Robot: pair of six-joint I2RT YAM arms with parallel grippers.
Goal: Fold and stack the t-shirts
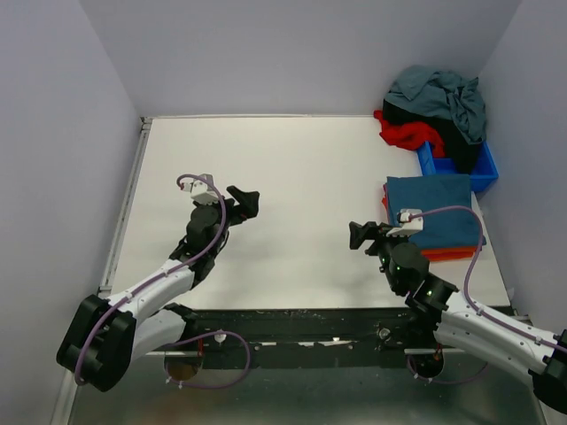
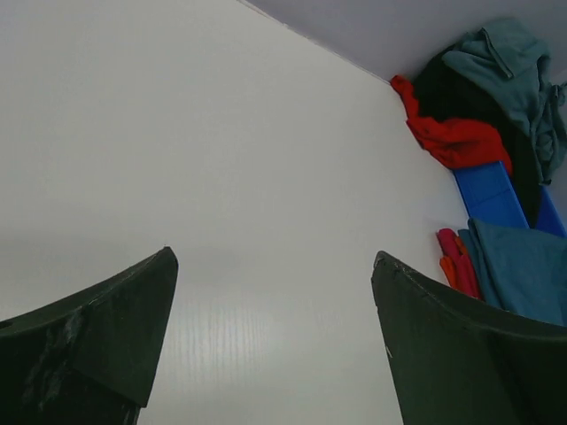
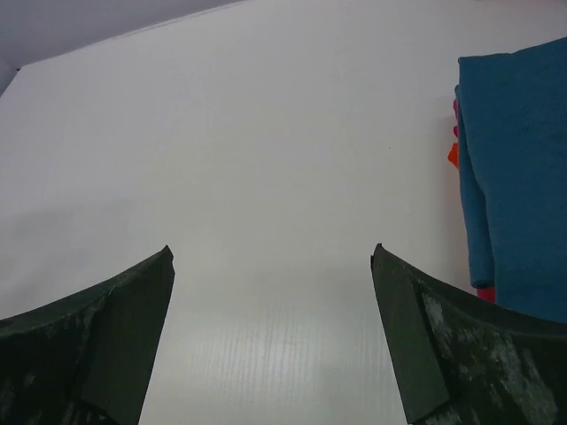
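A stack of folded shirts [image 1: 438, 195], teal on top with red and orange edges below, lies at the table's right; the teal top [image 3: 523, 177] fills the right of the right wrist view. Behind it a blue bin [image 1: 483, 170] holds a loose heap of teal [image 1: 434, 93], black and red [image 1: 403, 133] shirts. My left gripper [image 1: 242, 202] is open above the left half of the table, fingers empty [image 2: 106, 336]. My right gripper [image 1: 370, 235] is open just left of the stack, also empty.
The white table [image 1: 292, 177] is bare across its middle and left. Walls border it at the back and both sides.
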